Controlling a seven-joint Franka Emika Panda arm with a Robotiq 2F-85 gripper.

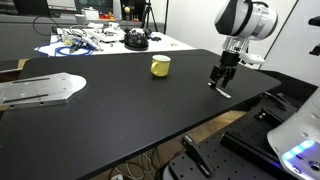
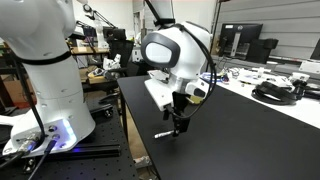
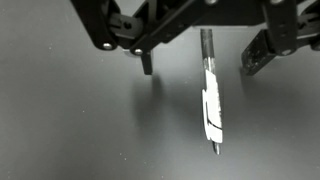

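A marker with a white barrel and a dark end (image 3: 212, 105) lies flat on the dark table. In the wrist view its dark end reaches up between the fingers of my gripper, which stand wide apart on either side, touching nothing that I can make out. Exterior view 1 has the gripper (image 1: 222, 80) low over the table at the right, just above the marker (image 1: 222, 93). From the other side, the marker's white part (image 2: 164, 134) shows beside the gripper (image 2: 179, 122).
A yellow mug (image 1: 160, 65) stands farther back on the table. At the left lies a flat silvery plate (image 1: 40, 89). The table's near edge runs close to the marker, while the middle of the tabletop is bare.
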